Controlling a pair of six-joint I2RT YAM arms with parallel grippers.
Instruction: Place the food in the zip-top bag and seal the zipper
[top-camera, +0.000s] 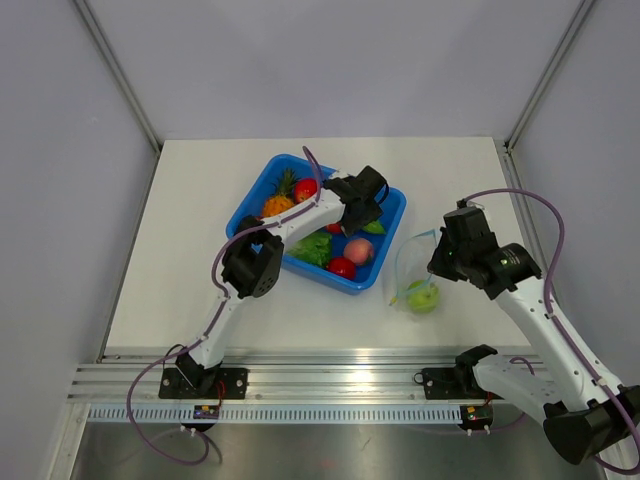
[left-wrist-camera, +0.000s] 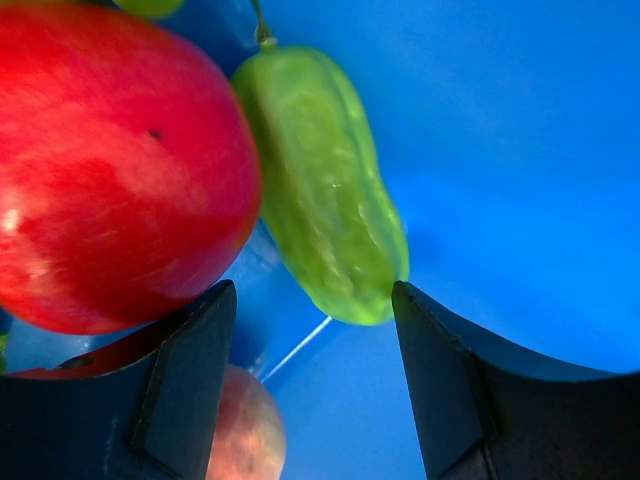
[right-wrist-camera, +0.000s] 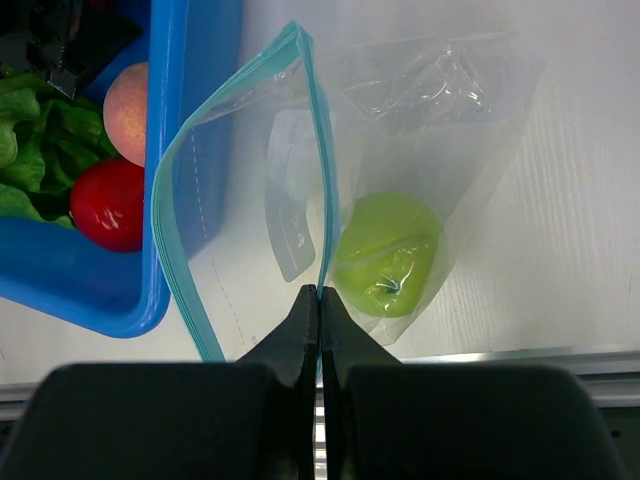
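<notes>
The clear zip top bag (right-wrist-camera: 470, 90) has a teal zipper edge (right-wrist-camera: 168, 225) spread into an open loop. Inside it lies a green apple (right-wrist-camera: 390, 255), also visible through the bag in the top view. My right gripper is shut on one side of that teal edge. Over the blue bin, my left gripper is open, its fingers apart and nothing held between them. A green pepper (left-wrist-camera: 325, 185) lies just ahead of the fingertips, its lower end near the right-hand one. Beside the pepper is a red tomato (left-wrist-camera: 110, 170), close to the left-hand finger.
The blue bin (top-camera: 398, 215) also holds a pineapple (top-camera: 277, 204), lettuce (top-camera: 312, 248), a peach (top-camera: 358, 251) and another tomato (top-camera: 341, 267). Its wall stands just left of the bag. White table (top-camera: 180, 220) is clear on the left.
</notes>
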